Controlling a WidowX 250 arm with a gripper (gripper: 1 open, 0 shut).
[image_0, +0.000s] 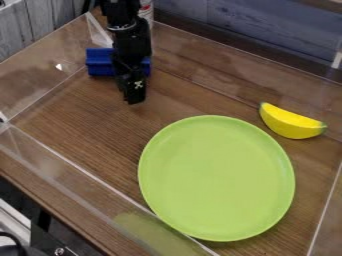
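My black gripper (131, 86) hangs down at the upper left of the camera view, just in front of a blue block-like object (99, 62), which it partly hides. Its fingertips are dark and small, so the space between them is hard to make out; nothing is seen held. A yellow banana (291, 121) lies on the wooden table at the right. A large green plate (215, 178) rests in the lower middle.
The wooden table (80, 120) is bare left of the plate and between gripper and banana. A pale object stands behind the arm at the top, largely hidden. Walls line the back, and clear edging runs along the sides.
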